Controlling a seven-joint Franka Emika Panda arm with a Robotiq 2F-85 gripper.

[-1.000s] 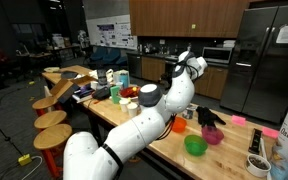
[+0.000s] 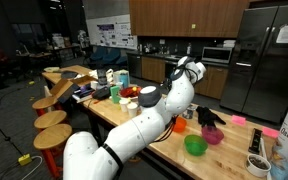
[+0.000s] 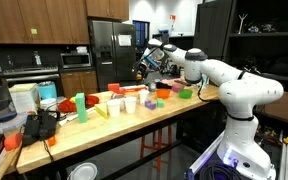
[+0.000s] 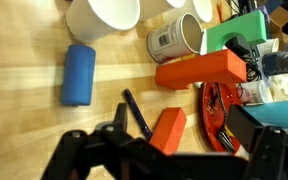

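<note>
In the wrist view my gripper is open, its dark fingers (image 4: 105,147) wide apart at the lower edge of the view. An orange-red block (image 4: 169,130) shows in the gap between them, apparently below on the table. Close by lies a thin dark purple marker-like stick (image 4: 136,112). Farther up the view are a blue cylinder (image 4: 79,75), a can with a label (image 4: 175,38), a white cup (image 4: 106,12) and a longer orange-red block (image 4: 201,68). From exterior view 2, the gripper (image 3: 141,72) hangs over the far part of the table.
Right of the blocks sits a red dish (image 4: 212,122) with dark items, beside a green object (image 4: 231,35). Green (image 2: 195,145) and pink (image 2: 212,136) bowls stand nearer the arm's base. Bare wood (image 4: 19,130) shows at the wrist view's left.
</note>
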